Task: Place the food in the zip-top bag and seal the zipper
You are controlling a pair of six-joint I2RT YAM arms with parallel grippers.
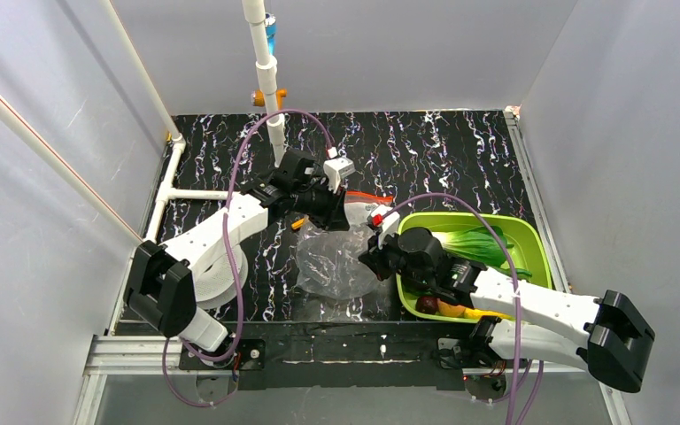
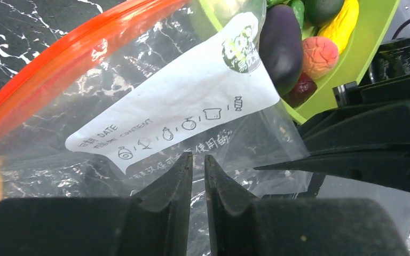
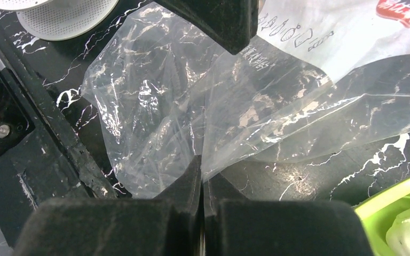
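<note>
The clear zip bag (image 1: 332,266) lies on the black marbled table, its orange-red zip edge (image 2: 69,48) toward the back and a white printed label (image 2: 176,101) across it. My right gripper is shut on the bag's side edge, which is pulled up into a fold at the fingertips. Over the bag hangs my left gripper, its fingers parted by a narrow gap with nothing gripped between them. Play food fills the green bin (image 1: 544,257) at the right, among it an eggplant (image 2: 281,48), a peach (image 2: 320,57) and a bok choy (image 1: 469,246).
White round perforated discs (image 1: 221,279) are stacked at the left, partly behind the left arm. An orange item (image 1: 297,224) lies near the bag's left side. Bare table (image 1: 460,164) stretches behind the bag and bin.
</note>
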